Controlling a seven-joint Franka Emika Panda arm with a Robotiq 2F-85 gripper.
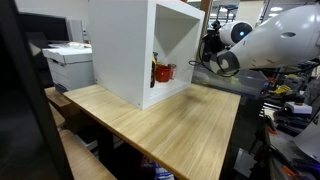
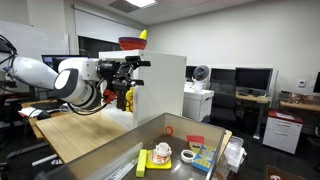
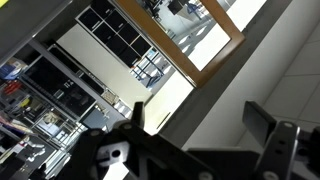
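Note:
My gripper is raised beside the white shelf unit, its fingers apart and nothing between them. In the wrist view, the dark fingers of the gripper stand wide of each other, with only the room behind them. Inside the shelf unit, a red mug sits on the lower board, and a dark bottle with yellow on it stands by the panel edge. A red bowl rests on top of the unit.
A grey bin or counter holds a white cup, a yellow item, a blue-and-white container and a red item. Much of the wooden table is bare. Desks with monitors stand farther back.

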